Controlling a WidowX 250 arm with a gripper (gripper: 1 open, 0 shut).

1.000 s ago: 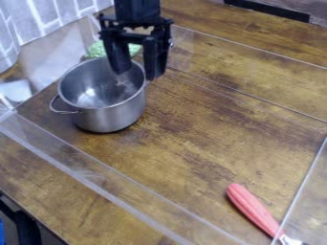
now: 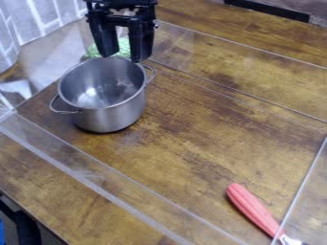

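Observation:
A steel pot [image 2: 102, 105] with side handles stands on the wooden table at the left. My black gripper [image 2: 122, 38] hangs above and slightly behind it at the top of the view, fingers pointing down and apart, with nothing visible between them. A green object [image 2: 102, 50] is partly hidden behind the gripper.
A pink-handled utensil [image 2: 255, 207] lies at the lower right. Clear plastic walls edge the work area. The middle and right of the wooden table [image 2: 217, 115] are bare except for the pink-handled utensil.
My gripper has risen from over the pot's interior toward the top of the view. The pot and the pink utensil have not visibly moved.

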